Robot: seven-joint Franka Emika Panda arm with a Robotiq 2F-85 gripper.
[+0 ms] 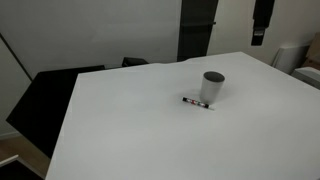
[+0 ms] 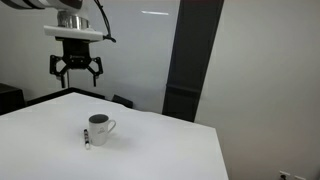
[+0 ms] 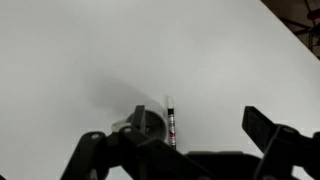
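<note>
A pale mug (image 1: pixel 210 90) with a dark inside stands upright on the white table (image 1: pixel 130 110). Close beside it lies a marker (image 1: pixel 198 103), dark and white with a bit of red. In exterior view 2 the mug (image 2: pixel 99 129) shows its handle on the right, and the marker (image 2: pixel 86 138) lies to its left. My gripper (image 2: pixel 77 82) hangs high above the table, open and empty, well apart from both things. From the wrist, the marker (image 3: pixel 171 122) is seen beyond the fingers, and the mug (image 3: pixel 155 119) is partly hidden behind the gripper.
The rest of the white tabletop is bare. A black surface (image 1: pixel 45 110) adjoins the table's left side, and a dark upright panel (image 2: pixel 188 70) stands behind it. Boxes (image 1: pixel 312 55) are at the far right in exterior view 1.
</note>
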